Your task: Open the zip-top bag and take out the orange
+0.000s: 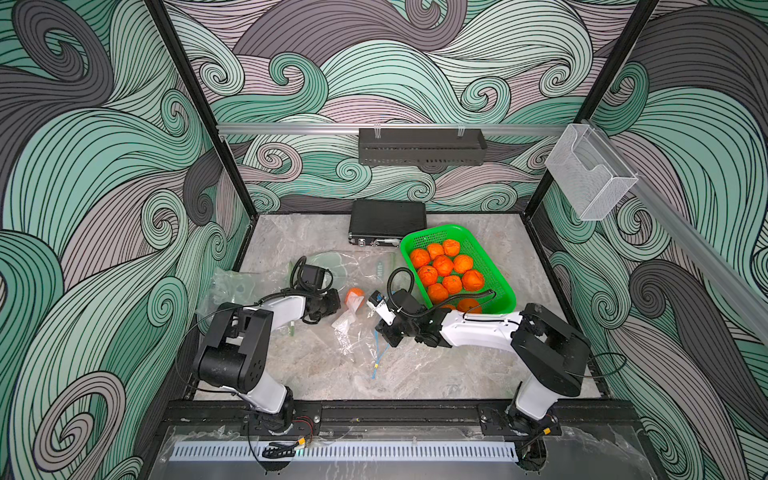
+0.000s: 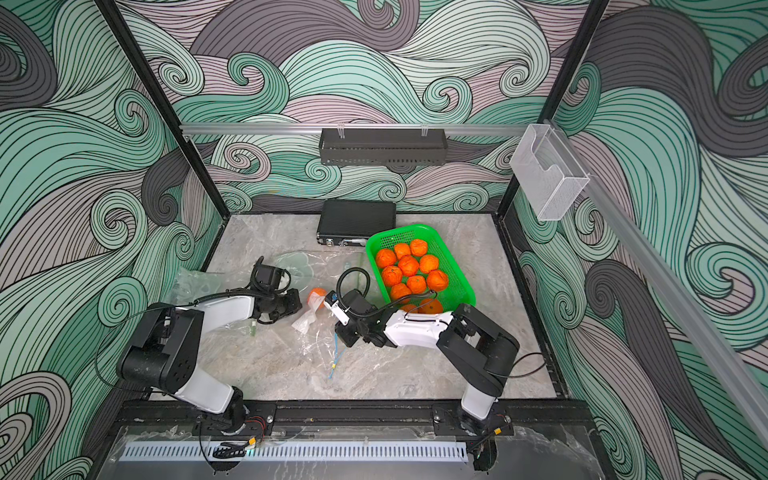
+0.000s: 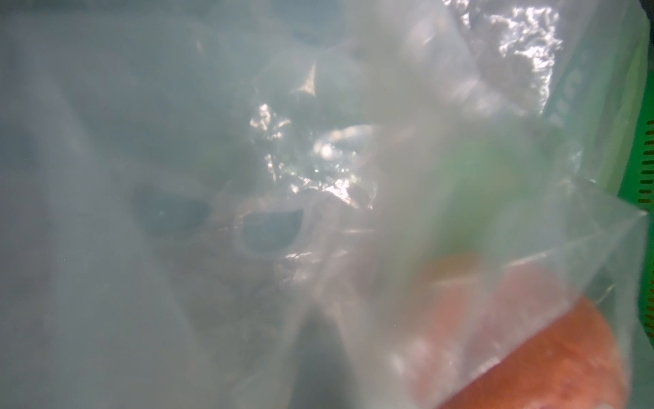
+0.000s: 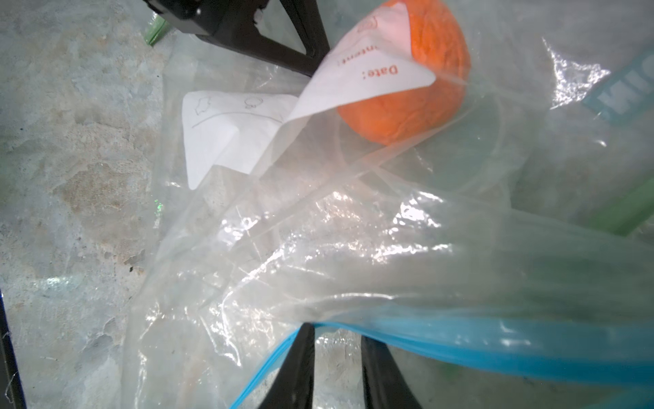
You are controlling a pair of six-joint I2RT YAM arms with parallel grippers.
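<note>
A clear zip bag [image 4: 224,286] lies on the table with an orange [image 4: 402,102] and a white label [image 4: 231,126] seen in it. My left gripper is at the bag beside the orange; its wrist view is mostly cloudy plastic with the orange [image 3: 545,354] at lower right. It looks shut, with nothing clear between its fingers. My right gripper is part open at the blue zip strip [image 4: 490,351], its fingertips at that edge; whether plastic lies between them is hard to tell.
A green basket [image 1: 500,292] full of oranges sits right of the bag, close to my right arm. A black case [image 1: 388,216] lies at the back. More plastic [image 1: 232,284] lies at the left; the front of the table is mostly bare.
</note>
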